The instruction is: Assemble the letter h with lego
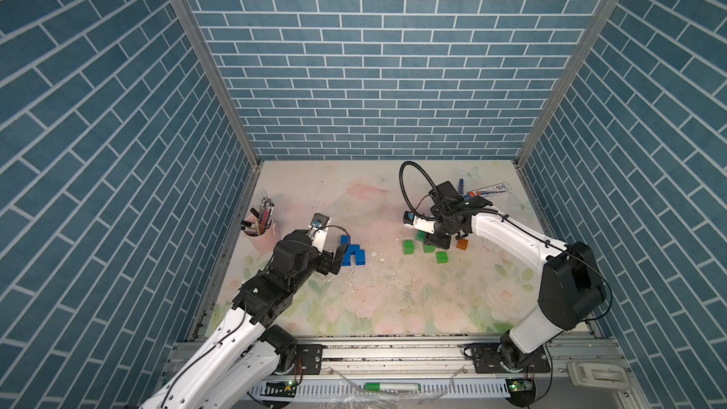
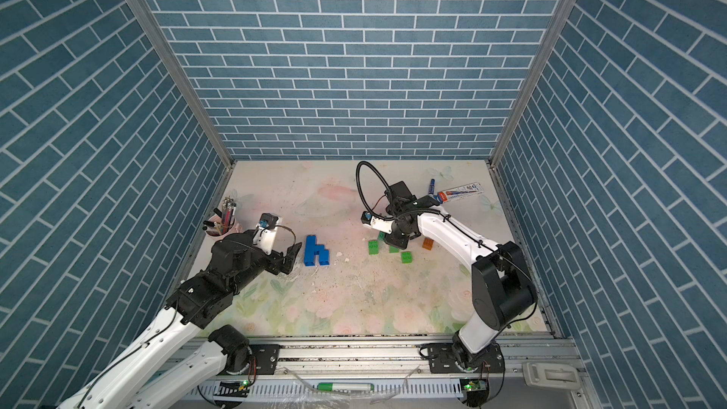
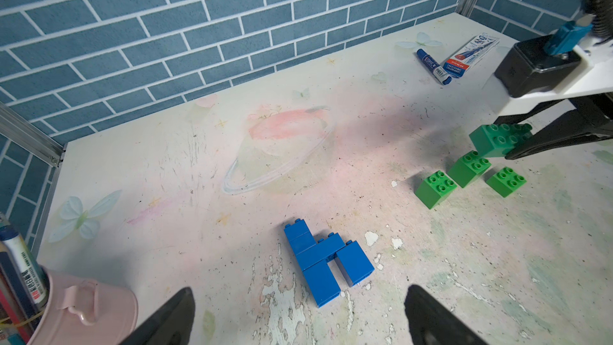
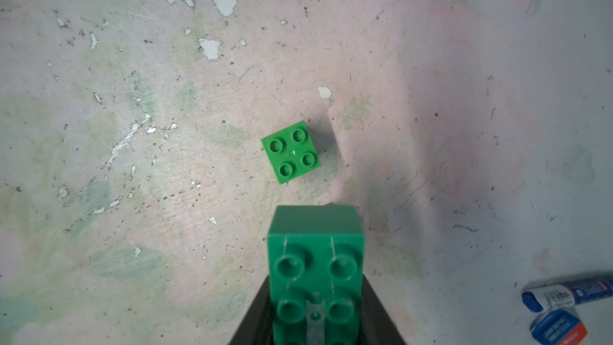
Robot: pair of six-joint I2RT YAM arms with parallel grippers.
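A joined blue brick shape lies flat left of centre on the table. My left gripper hangs open over the table beside it, nothing between its fingers. My right gripper is shut on a teal-green brick, held just above the table among the loose green bricks. A square green brick stands below and ahead of it; other green bricks lie nearby, with an orange brick to their right.
A pink pen cup stands at the left. A blue marker and a packet lie at the back right. The back middle and front of the table are clear.
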